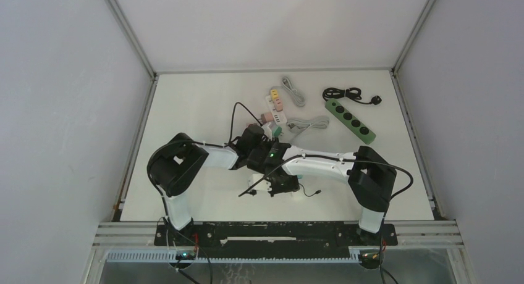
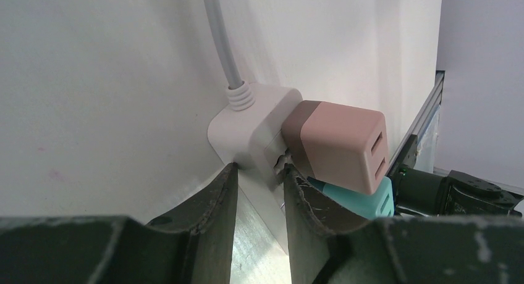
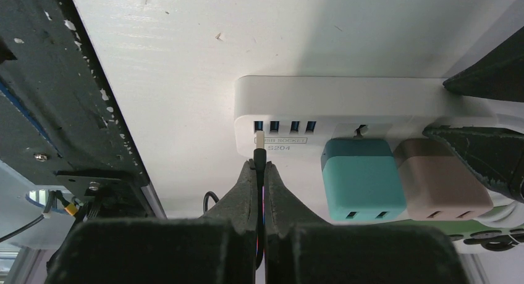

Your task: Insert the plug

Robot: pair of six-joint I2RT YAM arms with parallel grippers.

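Observation:
In the right wrist view my right gripper is shut on a black USB plug, its pale tip at the leftmost of several USB ports on the white power strip; whether it is inserted I cannot tell. A teal adapter and a pink adapter sit on the strip. In the left wrist view my left gripper stands part open around the strip near its cable end, beside the pink adapter; whether it grips is unclear.
A green power strip, coiled cables and another white strip with adapters lie at the back of the table. The table's left side is clear; both arms crowd the middle.

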